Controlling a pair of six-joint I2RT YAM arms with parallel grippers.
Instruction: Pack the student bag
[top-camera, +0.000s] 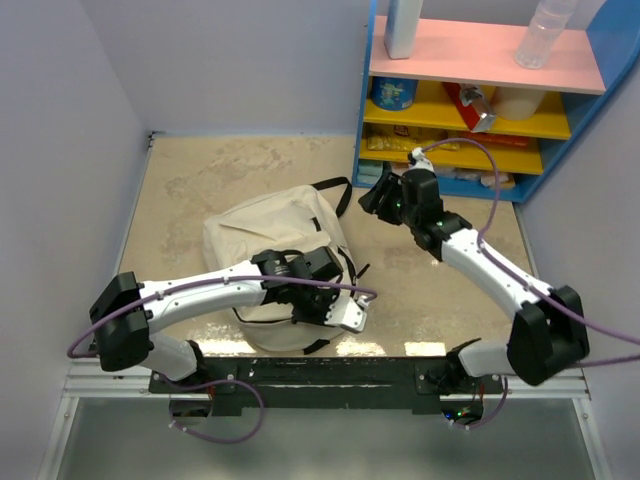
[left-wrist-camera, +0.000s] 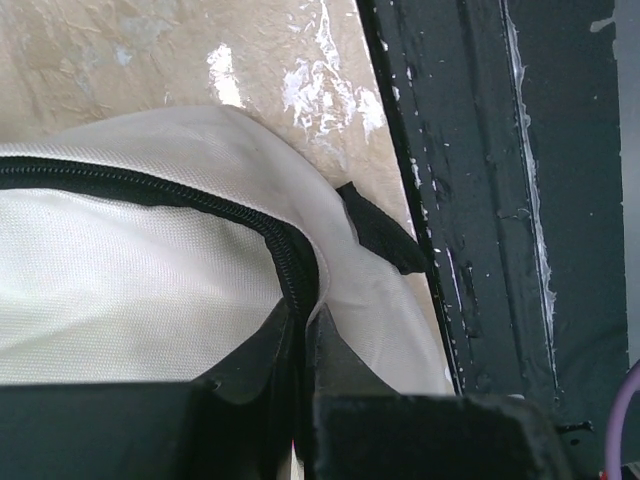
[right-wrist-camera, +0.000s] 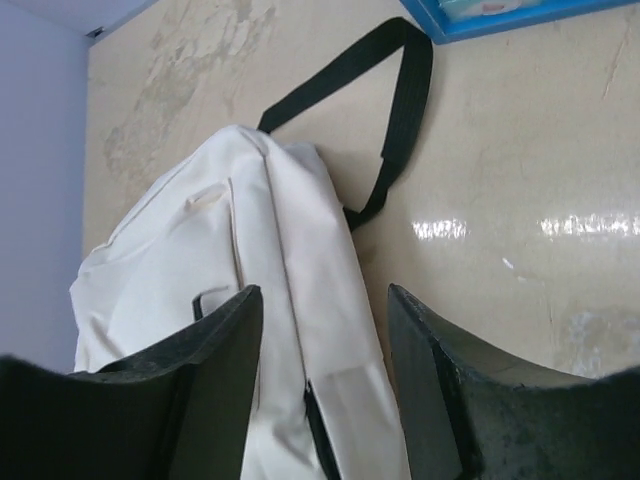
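Note:
A white canvas bag (top-camera: 255, 225) with black straps and zippers lies on the floor at centre left. My left gripper is shut on the bag's zippered edge at the front, with the fabric running between its fingers. My right gripper (top-camera: 380, 195) is raised to the right of the bag, near the blue shelf; its fingers stand apart in the right wrist view (right-wrist-camera: 325, 310) with nothing seen between them, the bag's side below. A black strap (right-wrist-camera: 400, 110) loops out from the bag's back corner.
The blue shelf (top-camera: 365, 90) holds a white box, a clear bottle, a blue container and packets at the back right. Bare floor (top-camera: 410, 290) lies right of the bag. A dark edge (top-camera: 300, 370) runs along the front.

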